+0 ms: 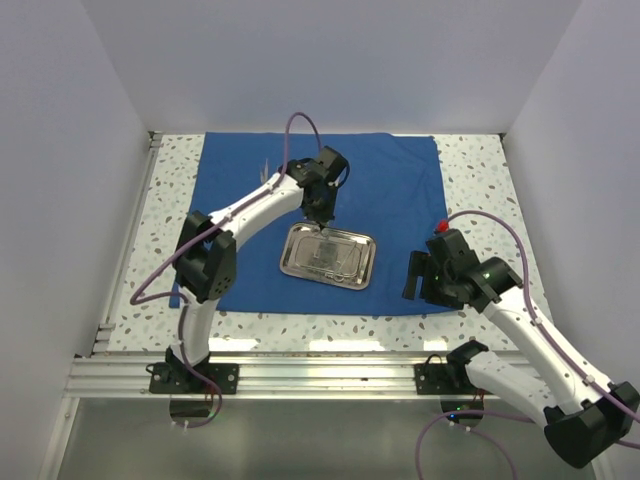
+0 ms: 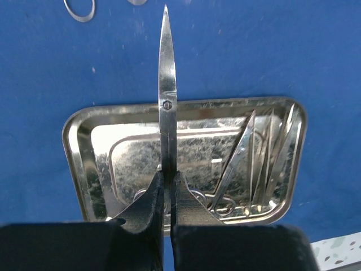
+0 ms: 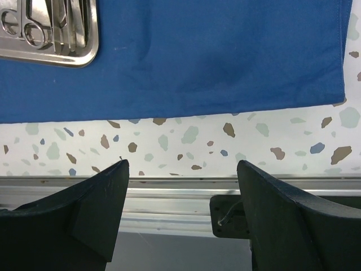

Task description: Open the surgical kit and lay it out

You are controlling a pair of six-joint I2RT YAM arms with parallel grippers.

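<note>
In the left wrist view my left gripper is shut on a pair of scissors [image 2: 167, 90], gripped near the shank with the blades pointing away. Its finger loops are partly hidden behind the fingers. Beneath hangs the metal tray [image 2: 82, 161], on the blue cloth [image 2: 34, 147]. At the tray's right side lie another pair of scissors [image 2: 234, 161] and several slim tweezers-like instruments [image 2: 277, 164]. From above, the left arm reaches over the tray's back edge. My right gripper stands open over the front counter edge, nothing between its fingers.
Slim instruments [image 1: 265, 172] lie on the cloth at the back left, partly behind the left arm. A loop handle [image 2: 82, 17] rests beyond the tray. Bare cloth [image 1: 400, 190] spreads to the back right. A metal rail [image 1: 325, 370] runs along the front.
</note>
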